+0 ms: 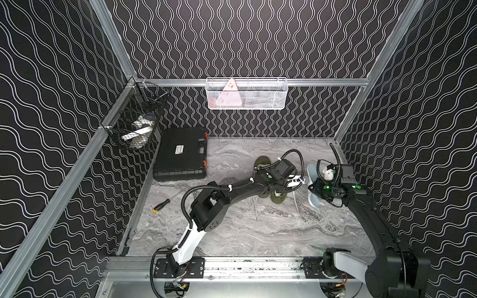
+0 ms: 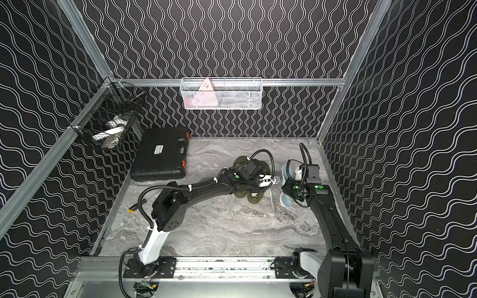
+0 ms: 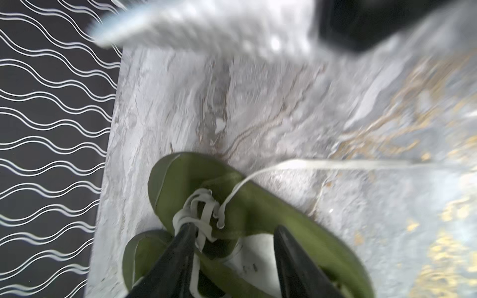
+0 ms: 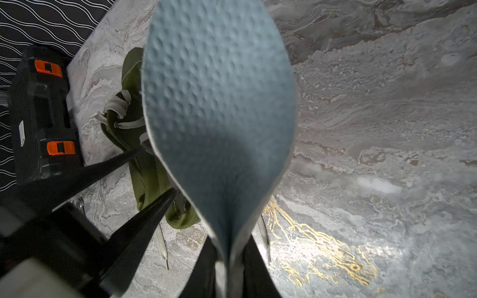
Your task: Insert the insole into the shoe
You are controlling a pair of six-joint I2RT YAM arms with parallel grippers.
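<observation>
A pair of olive canvas shoes point(image 1: 278, 197) with white laces lies on the marble table. My left gripper is open directly over the nearer shoe point(image 3: 308, 233), whose lacing and pale inner opening show between and beside the dark fingers in the left wrist view. My right gripper is shut on the pinched middle of a light blue dimpled insole point(image 4: 218, 84), held up right of the shoes. The other shoe point(image 3: 141, 248) is partly cut off in the left wrist view.
A black case point(image 1: 179, 159) lies at the back left, with a screwdriver point(image 1: 161, 204) in front of it. A white mesh basket point(image 1: 263, 96) and a black wire basket point(image 1: 126, 126) hang on the frame. The table's front is mostly clear.
</observation>
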